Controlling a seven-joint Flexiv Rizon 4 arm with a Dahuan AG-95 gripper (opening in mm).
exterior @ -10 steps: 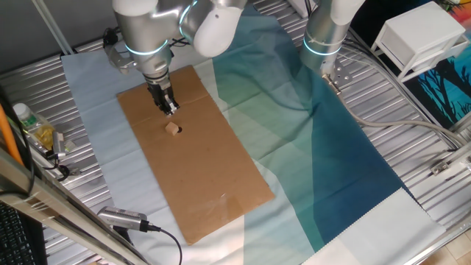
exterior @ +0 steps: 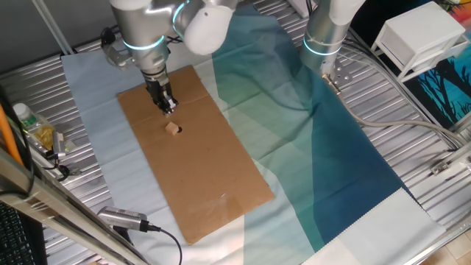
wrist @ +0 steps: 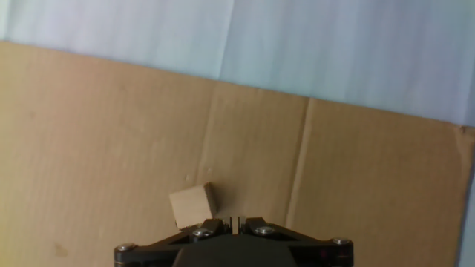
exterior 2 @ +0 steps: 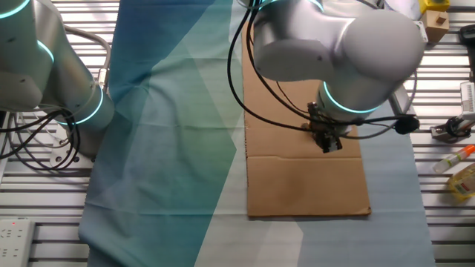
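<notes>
A small light-brown cube (exterior: 172,128) lies on the brown cardboard sheet (exterior: 210,177), with a dark patch at its right side. My gripper (exterior: 170,110) hangs over the cardboard just behind the cube, apart from it in exterior view 1. From the wrist, the cube (wrist: 191,205) shows left of the fingertips, its lower edge partly covered by the gripper's black linkage. The two fingertips (wrist: 231,225) stand almost together, and nothing shows between them. In exterior view 2 the arm hides the cube, while the gripper (exterior 2: 331,147) shows below the wrist.
Beneath the cardboard is a blue-green cloth (exterior: 287,125). A silver cylindrical device (exterior: 122,218) with a cable sits near the front left edge. Bottles (exterior: 37,129) stand off the cloth at left. Most of the cardboard in front of the cube is bare.
My gripper and arm have shifted slightly back and to the left in exterior view 1. The cube lies in the same place.
</notes>
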